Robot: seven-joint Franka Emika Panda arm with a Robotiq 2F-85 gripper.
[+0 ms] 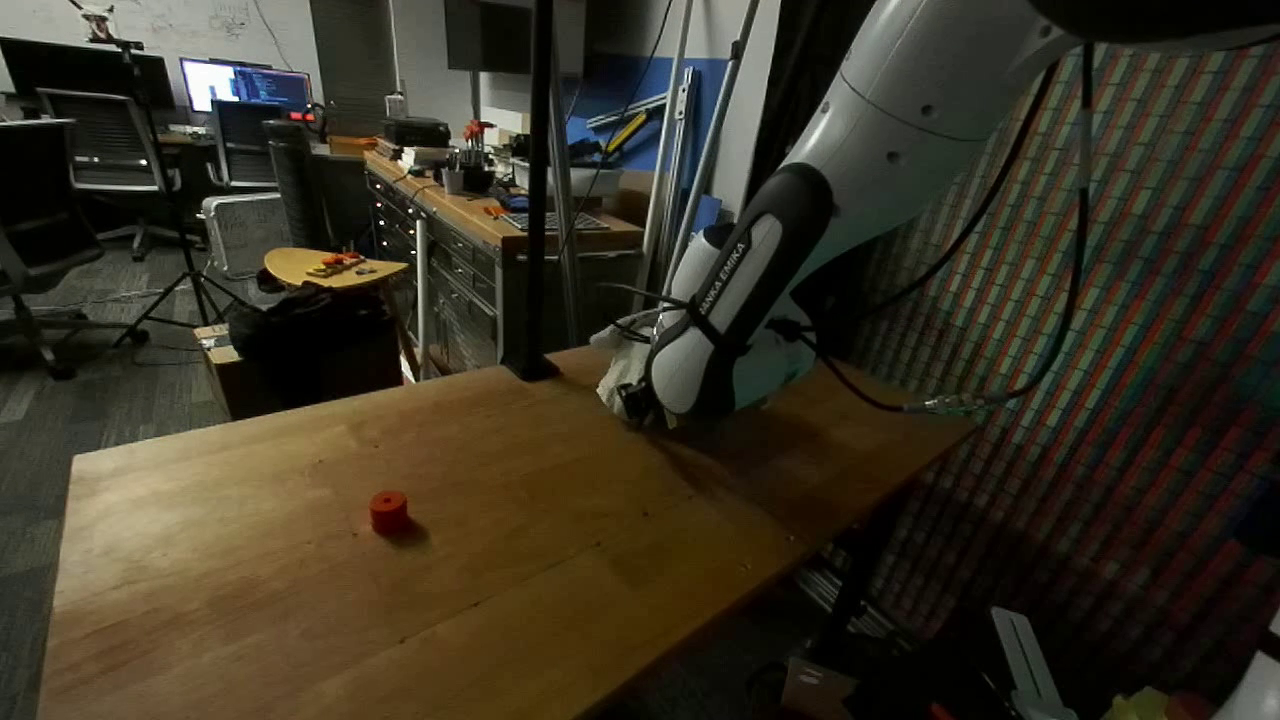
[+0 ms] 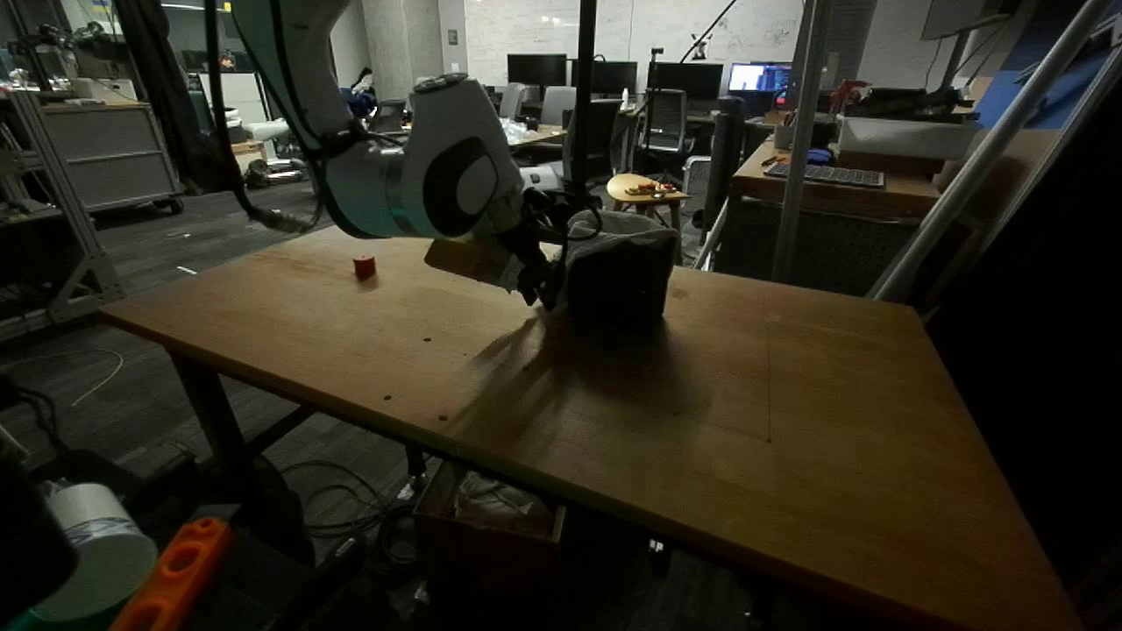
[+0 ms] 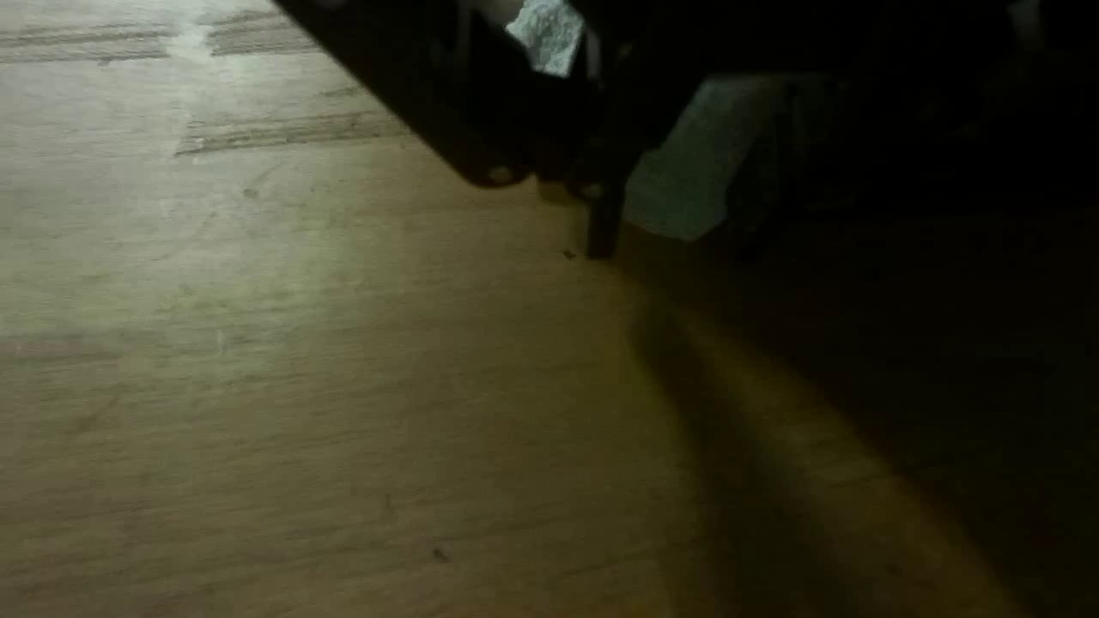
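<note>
A dark container with a pale cloth-like top (image 2: pixel 621 263) stands on the wooden table (image 2: pixel 820 421). My gripper (image 2: pixel 539 299) is low over the table, right beside this container; whether they touch is unclear. In the wrist view the gripper is a dark silhouette with a narrow tip pointing at the tabletop, and pale material (image 3: pixel 685 170) shows behind it. Shadow hides the gap between the fingers. In exterior view 1 the arm covers most of the container, leaving a bit of its white material (image 1: pixel 620 366) visible. A small red cylinder (image 1: pixel 389 512) stands apart on the table.
A black post (image 1: pixel 534 240) rises at the table's far edge, near the container. Cables (image 1: pixel 1068 300) hang from the arm. Bare tabletop surrounds the red cylinder, and the table's other end in exterior view 2 is clear.
</note>
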